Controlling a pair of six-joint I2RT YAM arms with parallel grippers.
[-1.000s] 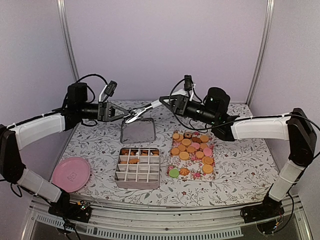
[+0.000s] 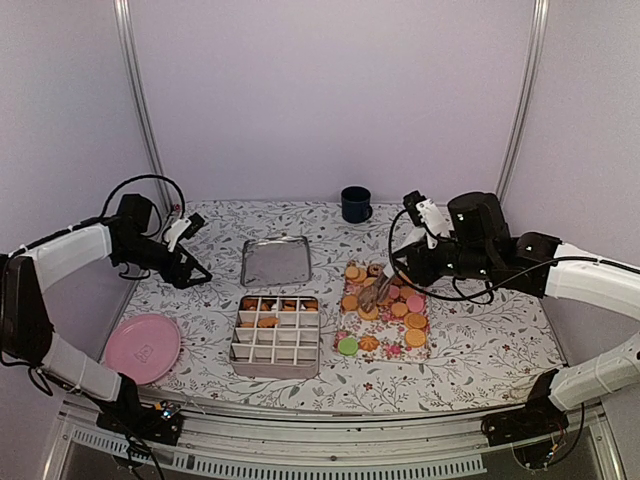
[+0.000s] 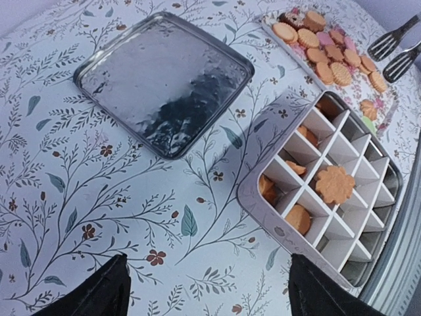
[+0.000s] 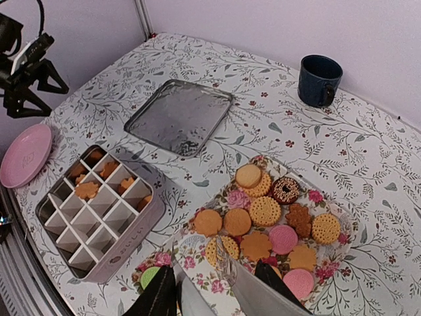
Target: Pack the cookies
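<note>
My right gripper is shut on a pair of metal tongs (image 4: 253,288). In the top view the tongs' slotted heads (image 2: 374,293) hang over the left part of the cookie mat; whether they touch a cookie I cannot tell. Round cookies (image 4: 265,212), pink, brown and tan, cover the flowered mat (image 4: 212,284). Left of it stands the divided box (image 2: 276,371), with cookies in its far compartments. One flower-shaped cookie (image 3: 335,185) rests across the dividers. Off to the far left, my left gripper is open with nothing between its fingers.
An empty metal tray (image 2: 276,264) lies behind the box. A pink plate (image 2: 143,349) sits at the front left, and a dark mug (image 2: 356,204) stands at the back. Patterned table surface is free between tray and left arm.
The right arm has carried the tongs from near the left gripper, rightward and down over the cookies. My left gripper has drawn back to the left and lower.
</note>
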